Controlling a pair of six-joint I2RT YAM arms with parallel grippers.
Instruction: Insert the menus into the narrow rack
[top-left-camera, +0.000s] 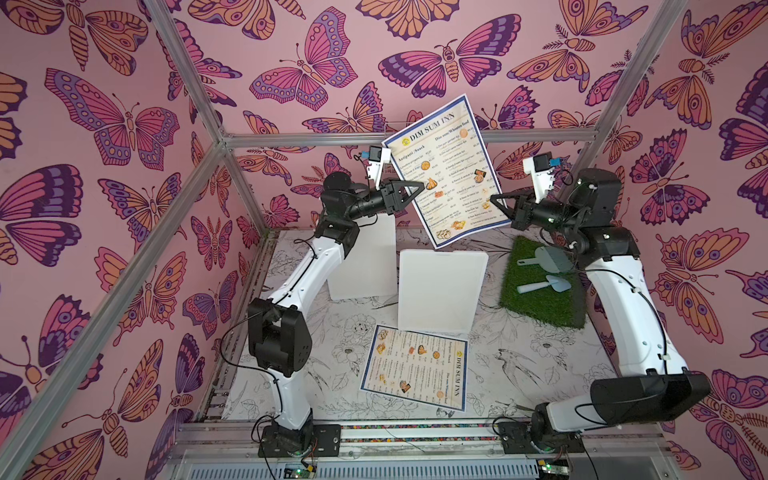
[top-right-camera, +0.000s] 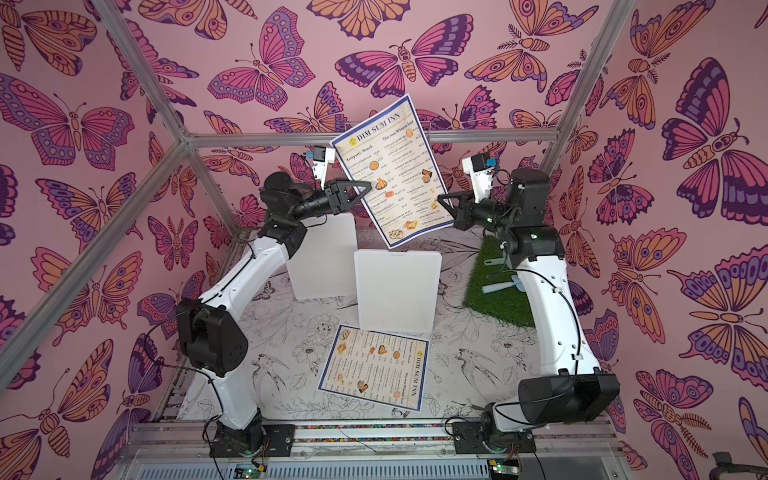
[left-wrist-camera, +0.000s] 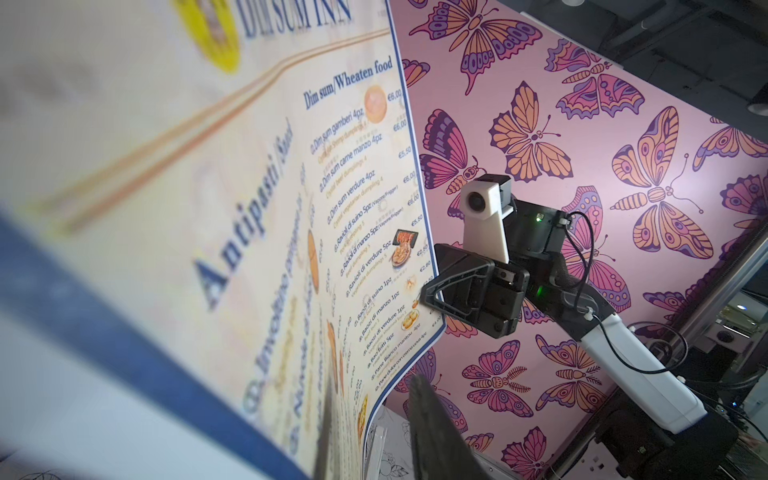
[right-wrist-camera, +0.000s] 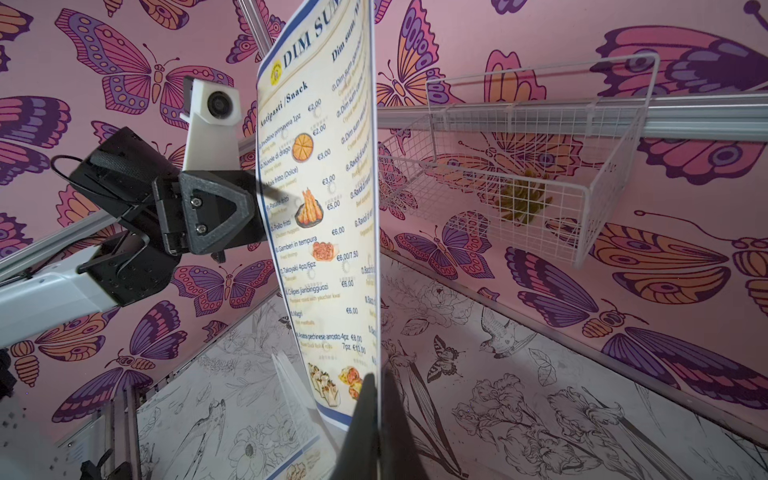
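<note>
A Dim Sum Inn menu (top-left-camera: 452, 176) is held up in the air, tilted, its printed face toward the top cameras. My right gripper (top-left-camera: 494, 200) is shut on its lower right edge; in the right wrist view the thin sheet runs between the closed fingers. At the left edge, my left gripper (top-left-camera: 421, 187) is part open, one dark finger (left-wrist-camera: 436, 432) standing apart from the sheet in the left wrist view. A second menu (top-left-camera: 416, 368) lies flat on the table. Behind it, two white upright panels (top-left-camera: 442, 292) stand below the raised menu; whether either is the rack, I cannot tell.
Green turf mat (top-left-camera: 520, 308) with two grey-blue utensils lies at the right of the table. A white wire basket (right-wrist-camera: 588, 200) hangs on the back wall. Bare table (top-left-camera: 512, 368) shows right of the flat menu.
</note>
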